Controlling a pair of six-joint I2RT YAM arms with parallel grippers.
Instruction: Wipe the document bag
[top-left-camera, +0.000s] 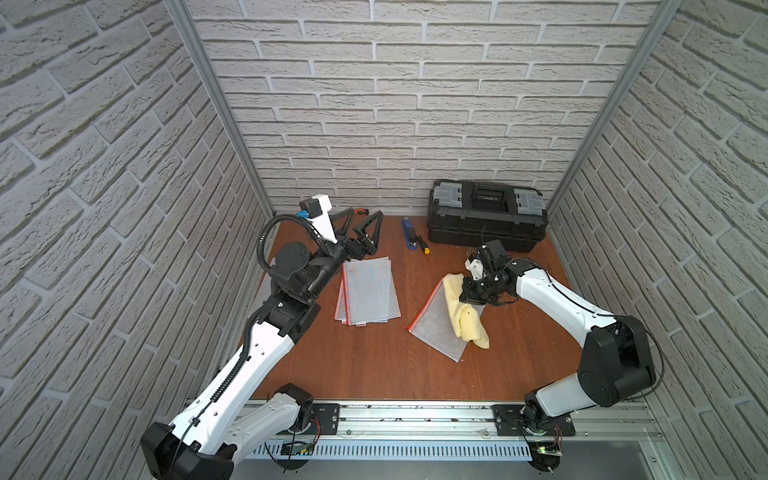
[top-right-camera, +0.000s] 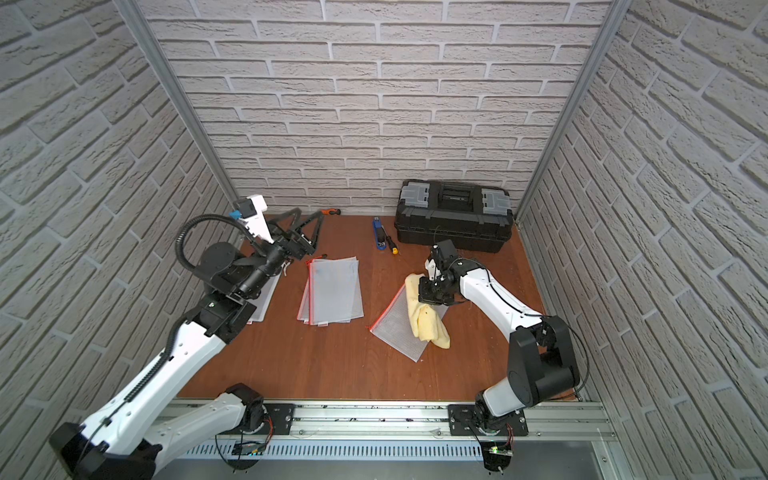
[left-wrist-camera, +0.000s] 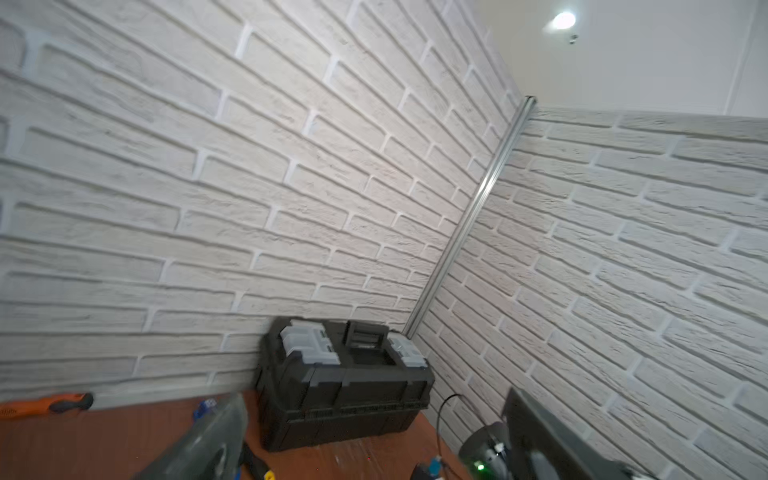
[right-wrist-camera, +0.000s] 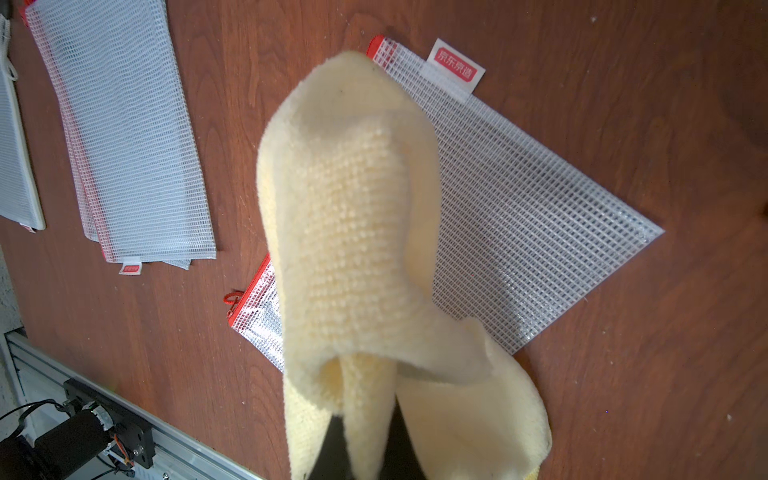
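A grey mesh document bag (right-wrist-camera: 528, 224) with a red zip edge lies slanted on the table under my right gripper. A folded yellow cloth (right-wrist-camera: 344, 232) covers part of it, draped past its edge. My right gripper is shut on the cloth, a fold pinched between its dark fingers. In the top left view the same cloth (top-left-camera: 468, 324) hangs below the right arm. My left gripper (top-left-camera: 365, 214) is raised high on the left, fingers spread, nothing between them. Its wrist view faces the walls, with blurred fingers at the bottom edge.
Overlapping mesh bags (top-left-camera: 372, 292) lie mid-left; another bag (top-right-camera: 265, 300) is partly hidden by the left arm. A black toolbox (top-left-camera: 488, 214) stands at the back right. Beside it lie a blue tool (top-left-camera: 409, 233) and a screwdriver (top-left-camera: 423, 245). Front-centre wood is clear.
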